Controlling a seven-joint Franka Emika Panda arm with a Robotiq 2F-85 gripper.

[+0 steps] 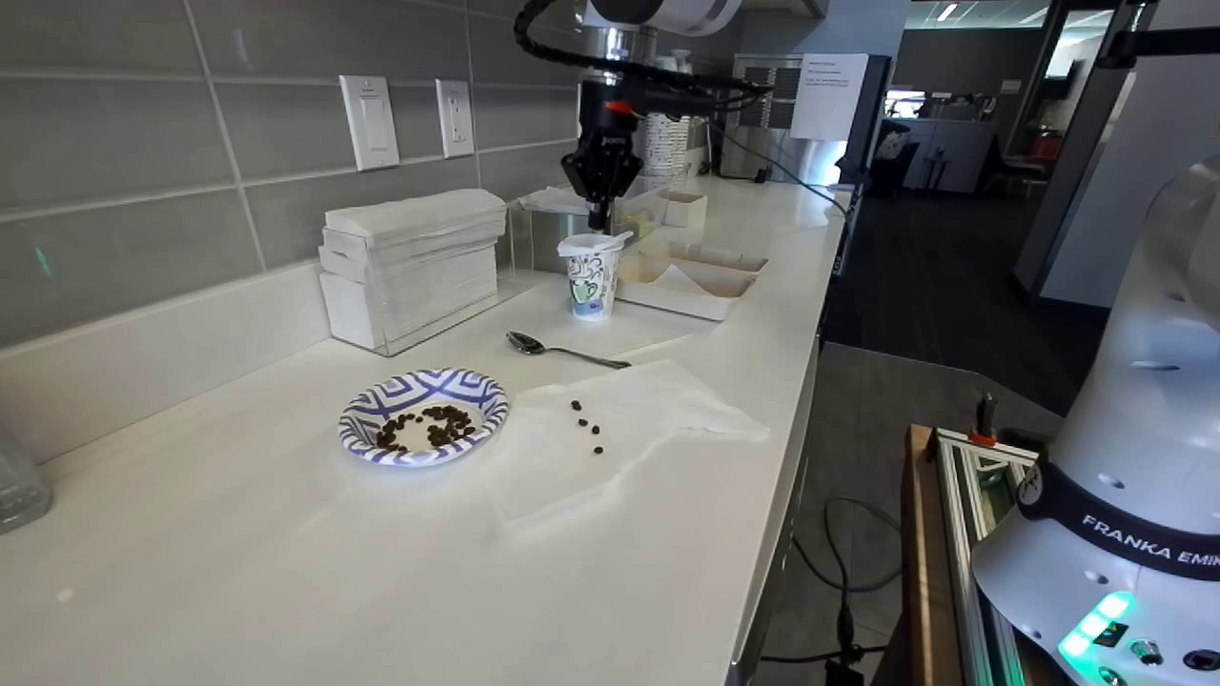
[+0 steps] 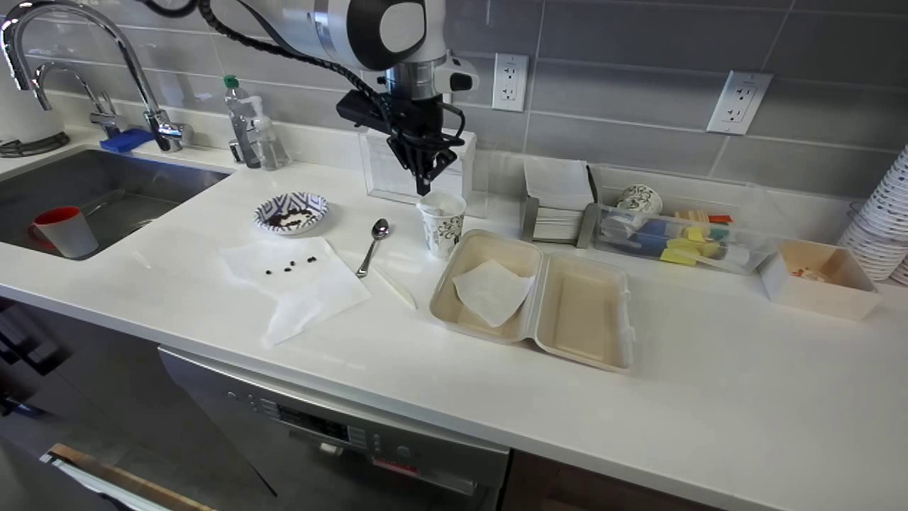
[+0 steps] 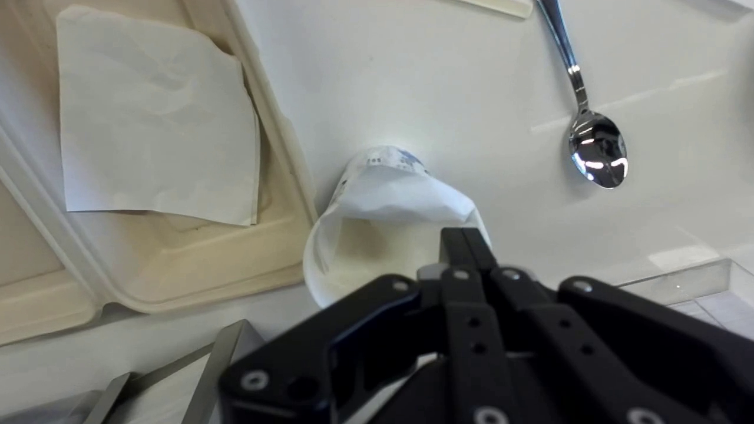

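A patterned white paper cup (image 1: pixel 591 281) stands upright on the counter, with a crumpled white paper or napkin (image 3: pixel 399 194) inside its mouth along one side. My gripper is shut, and nothing shows between its fingers. In the wrist view the fingertips cover part of the cup's rim. From the second exterior view, the gripper (image 2: pixel 423 189) points down just above the rim on the wall side. Whether the tips touch the cup, I cannot tell.
Close to the cup lie an open takeout box (image 2: pixel 582 311) holding a paper piece, and a metal spoon (image 2: pixel 372 247). A patterned bowl (image 1: pixel 423 417) of dark beans and a napkin (image 2: pixel 298 285) with several beans are farther off. Napkin holders line the wall. The front right counter is clear.
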